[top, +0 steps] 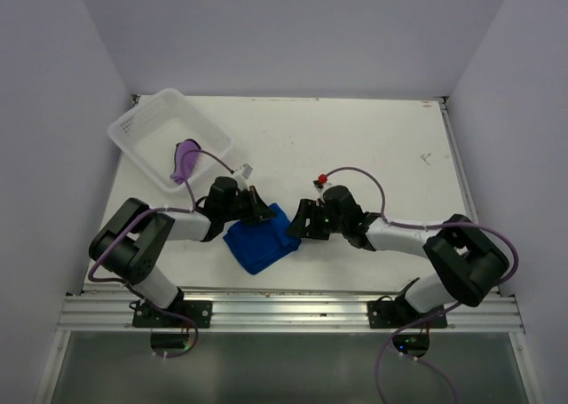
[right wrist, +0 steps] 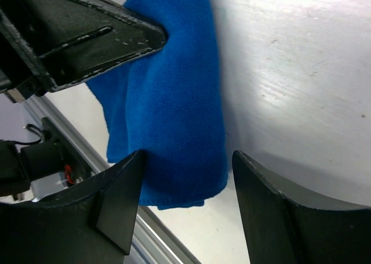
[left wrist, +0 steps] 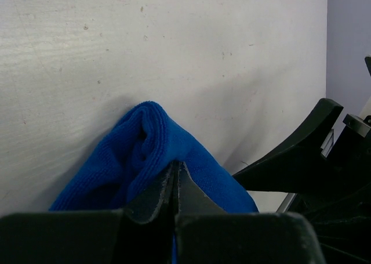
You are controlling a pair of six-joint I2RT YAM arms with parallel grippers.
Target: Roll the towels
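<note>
On the table lies a blue towel [top: 253, 249], partly folded, with a raised fold [left wrist: 152, 137] along its far right side. My left gripper [top: 272, 214] is shut, its fingertips against this fold in the left wrist view; whether any cloth is pinched between them is hidden. From the right, my right gripper stands open at the near end of the fold, one finger on each side of the towel end [right wrist: 179, 174]. A rolled purple towel [top: 184, 162] rests inside the white bin [top: 222, 145].
The white bin occupies the back left of the table. Bare white table [top: 355, 142] stretches across the back and right. A metal rail [top: 293, 302] runs along the front edge. Both grippers are close together over the towel.
</note>
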